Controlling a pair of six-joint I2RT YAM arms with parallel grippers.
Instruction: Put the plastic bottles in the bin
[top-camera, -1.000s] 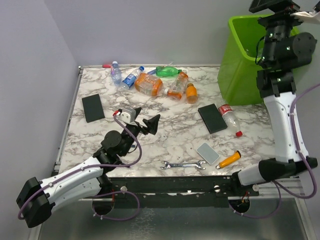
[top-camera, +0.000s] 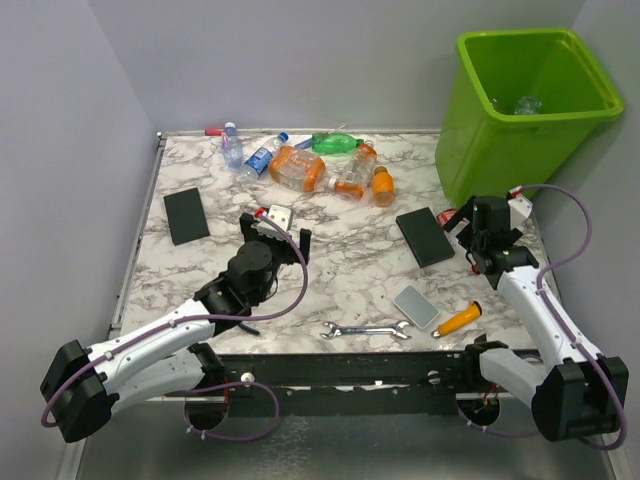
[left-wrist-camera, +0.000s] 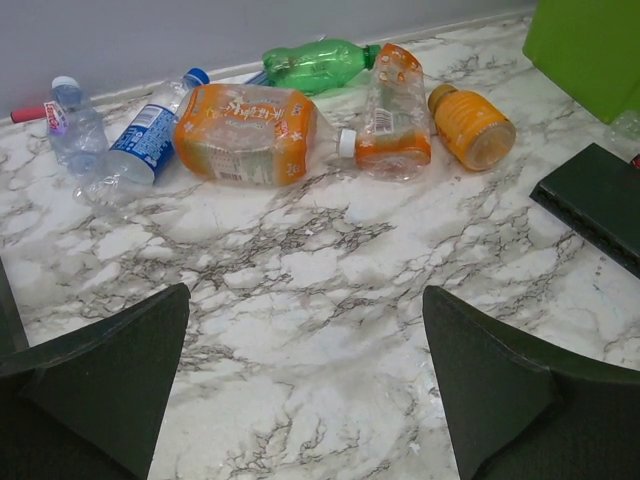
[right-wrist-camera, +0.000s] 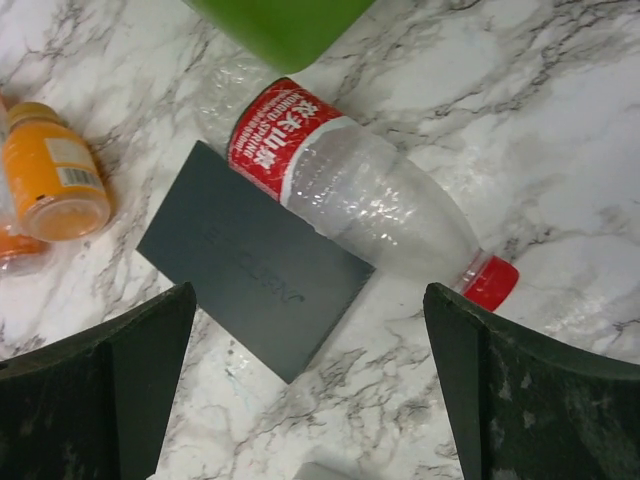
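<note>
A clear red-labelled bottle (right-wrist-camera: 355, 190) lies beside a dark slab (right-wrist-camera: 250, 260), beneath my open right gripper (top-camera: 470, 225), with nothing between its fingers. My open left gripper (top-camera: 273, 238) hovers over bare table, facing a row along the back: small clear bottle (left-wrist-camera: 78, 130), blue-label bottle (left-wrist-camera: 142, 140), large orange-label bottle (left-wrist-camera: 240, 130), green bottle (left-wrist-camera: 310, 65), a clear orange-label bottle (left-wrist-camera: 390, 120) and orange bottle (left-wrist-camera: 470, 127). The green bin (top-camera: 470, 140) stands at back right, a clear bottle (top-camera: 528, 105) visible inside.
Along the front lie a wrench (top-camera: 365, 330), a grey card (top-camera: 416, 307) and an orange-handled tool (top-camera: 460, 319). Another dark slab (top-camera: 186, 216) lies left. The table's centre is clear.
My right arm has swung down from above the bin to over the red-labelled bottle. My left gripper has shifted slightly left and up in the top view.
</note>
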